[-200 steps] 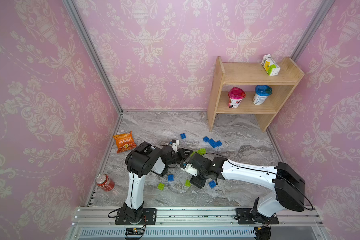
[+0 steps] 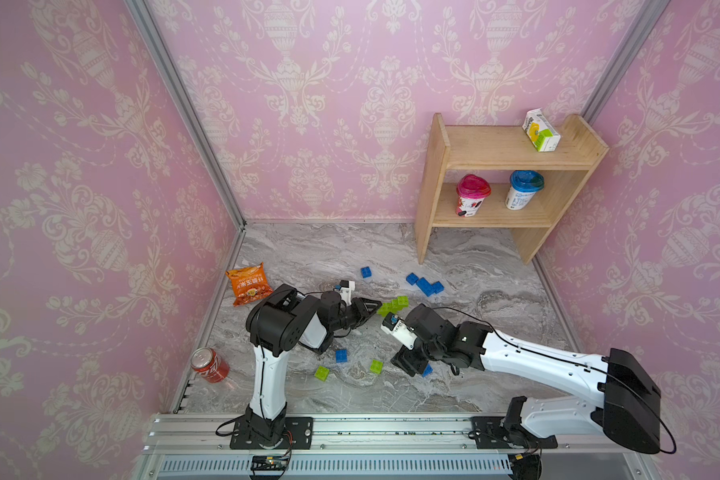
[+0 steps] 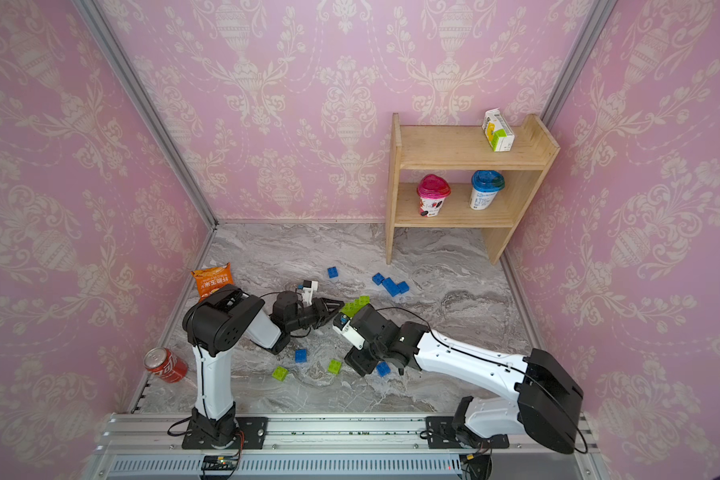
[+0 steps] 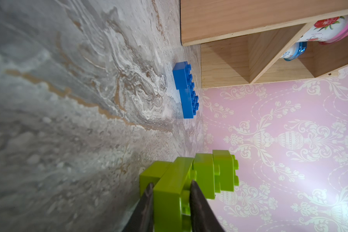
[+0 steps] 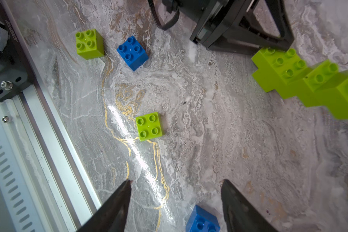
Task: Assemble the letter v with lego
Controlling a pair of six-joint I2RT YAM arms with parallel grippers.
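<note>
My left gripper is shut on one end of a joined row of green bricks (image 5: 288,65), stepped like a staircase. That row extends away from the fingers in the left wrist view; whether it touches the table, I cannot tell. My right gripper hangs over the front of the table, its fingers apart and empty. Below, a blue brick (image 5: 201,220) shows in the gap between its fingers, cut off by the frame's bottom edge. A loose green brick (image 5: 148,126) lies nearby. Farther left are another green brick (image 5: 89,44) and a blue brick (image 5: 132,53).
Several joined blue bricks (image 2: 425,285) lie toward the back, with a single blue brick (image 2: 365,272) left of them. A wooden shelf (image 2: 428,192) stands at the back right. An orange snack bag (image 2: 249,285) and a red can (image 2: 209,365) are at the left.
My right gripper went right, uncovering the loose green brick and partly covering the blue one. My left gripper and the green row shifted very slightly left.
</note>
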